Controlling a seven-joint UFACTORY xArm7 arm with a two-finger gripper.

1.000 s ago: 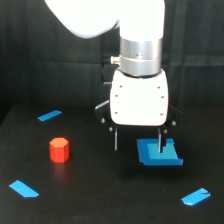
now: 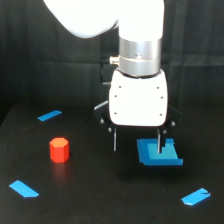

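My gripper (image 2: pixel 137 148) hangs above the dark table with its two thin fingers set wide apart. It is open, and nothing shows between the fingers. A blue square piece (image 2: pixel 168 158), perhaps a shallow tray, lies by the right finger, which overlaps its middle in the view. Whether that finger touches it, I cannot tell. To the left, clear of the gripper, an orange-red block (image 2: pixel 59 150) with a hexagonal outline rests on the table.
Blue tape strips mark the table at the back left (image 2: pixel 49 115), front left (image 2: pixel 24 189) and front right (image 2: pixel 196 197). Bare table (image 2: pixel 110 195) stretches across the front middle. A dark curtain (image 2: pixel 40 60) closes off the back.
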